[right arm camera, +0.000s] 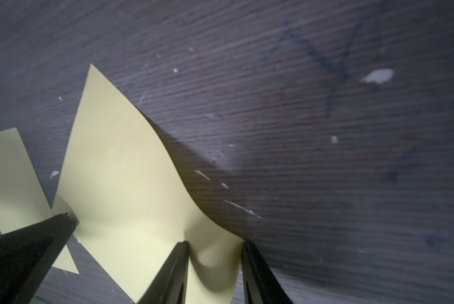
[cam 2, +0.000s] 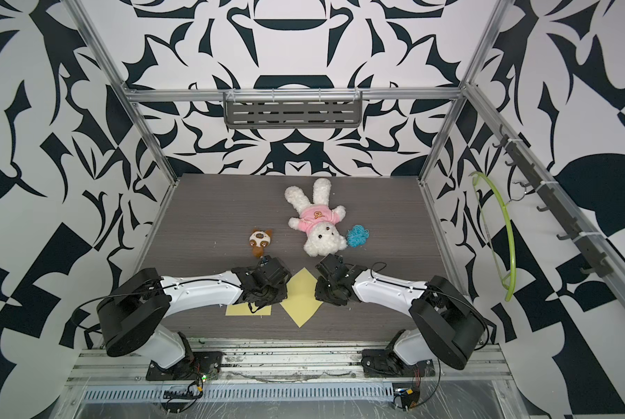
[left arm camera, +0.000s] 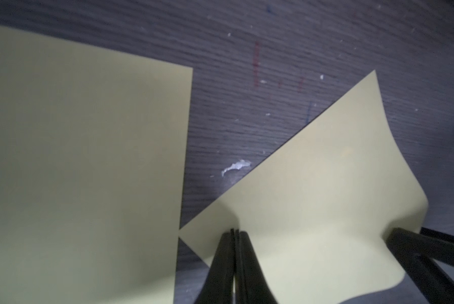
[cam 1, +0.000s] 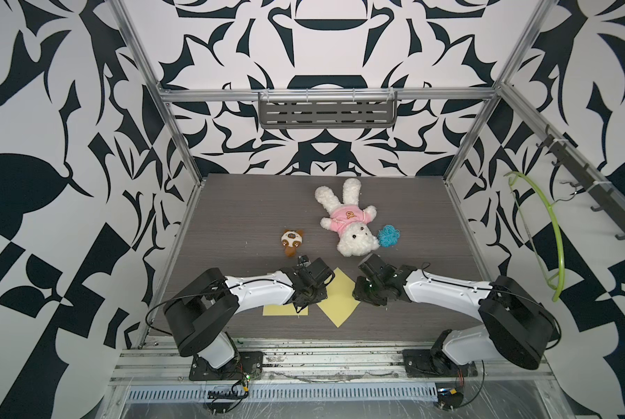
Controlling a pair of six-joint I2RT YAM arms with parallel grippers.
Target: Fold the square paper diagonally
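A square yellow paper (cam 1: 338,296) lies as a diamond between both arms, its far corner lifted a little. My left gripper is shut, its tips pressed on the paper near its left corner. My right gripper is part open at the paper's opposite corner, which is bent up between its fingers; in the right wrist view the paper bulges and curves along that edge. Whether the fingers grip it I cannot tell. A second yellow sheet (left arm camera: 85,167) lies flat just left of the square, beneath the left arm.
A white plush rabbit (cam 1: 354,230) in pink, a small brown-and-white toy (cam 1: 291,241) and a blue fuzzy ball (cam 1: 389,235) lie behind the papers. The far left and far right of the table are clear.
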